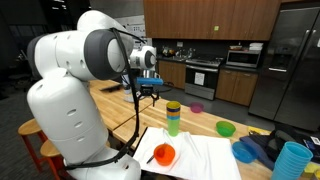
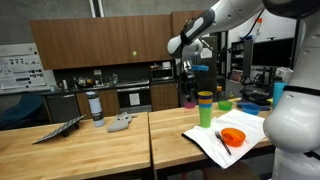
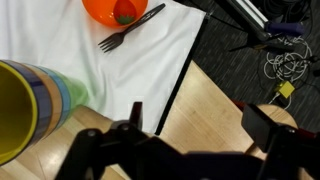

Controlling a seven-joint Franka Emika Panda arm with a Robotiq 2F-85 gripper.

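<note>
My gripper is open, its two dark fingers wide apart with nothing between them; it hangs above the table, left of the cups in exterior view 1 [image 1: 147, 97]. Green, blue, brown and yellow cups make an upright stack [image 1: 173, 118] on the table. In the wrist view this stack [image 3: 45, 105] fills the left side, apart from the fingers, and its yellow inside shows. An orange bowl [image 1: 164, 155] sits on a white cloth [image 1: 205, 155], with a red piece [image 3: 124, 12] inside. A dark fork [image 3: 130, 30] lies beside the bowl.
A green bowl [image 1: 226, 129], a pink bowl [image 1: 196, 107], a blue bowl [image 1: 244, 151] and a tall light-blue container [image 1: 291, 160] stand around the cloth. In exterior view 2, the long wooden table [image 2: 60, 155] has bare room at front left.
</note>
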